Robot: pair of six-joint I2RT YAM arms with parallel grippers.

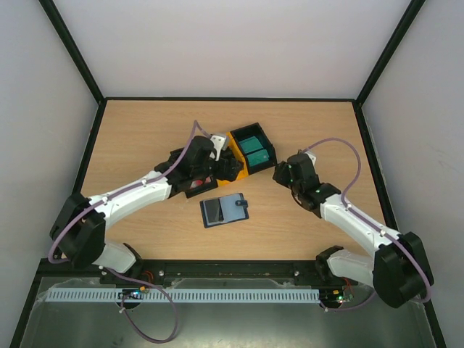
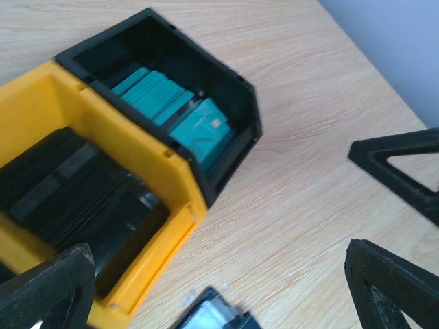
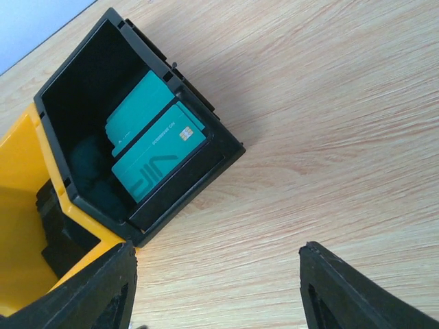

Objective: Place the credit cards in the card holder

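Note:
The grey-blue card holder (image 1: 233, 207) lies unfolded on the table in front of the bins, a dark pocket on its left half. Teal cards (image 3: 160, 151) rest in the right-hand black bin (image 3: 199, 178). Black cards (image 2: 75, 188) fill the yellow bin (image 2: 161, 257), and a little red (image 1: 198, 183) shows in the left black bin, mostly hidden by my left arm. Over the yellow bin is my left gripper (image 1: 233, 171), open and empty. My right gripper (image 1: 280, 175) hangs just right of the teal cards' bin, fingers (image 3: 110, 288) apart with nothing between them.
The three bins stand joined in a slanting row. My two grippers are close together, and part of the right one (image 2: 391, 154) shows in the left wrist view. Bare table (image 1: 312, 123) lies behind and to the right.

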